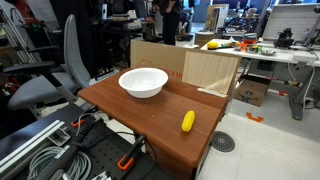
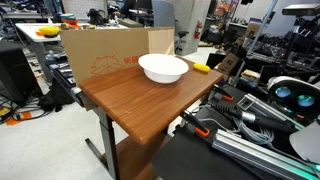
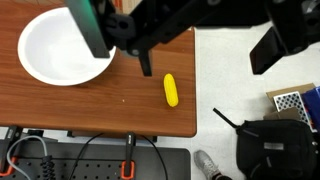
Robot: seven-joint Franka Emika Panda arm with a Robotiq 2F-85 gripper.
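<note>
A yellow banana-like object (image 1: 188, 121) lies on the brown table near its right front edge, apart from the large white bowl (image 1: 143, 82). In the second exterior view, the bowl (image 2: 163, 68) stands in front of the yellow object (image 2: 202, 68). My gripper is open, its dark fingers spread wide in the wrist view. Seen from above, the yellow object (image 3: 171, 90) shows in the gap between them, well below on the tabletop. The bowl (image 3: 62, 45) is to the left, partly covered by the gripper.
Upright cardboard panels (image 1: 162, 58) border the table's back edge. Bare tabletop (image 1: 160, 108) lies between bowl and yellow object. Clamps (image 1: 131, 153) and cables are along the front. A black bag (image 3: 272, 148) is on the floor beyond the table's edge.
</note>
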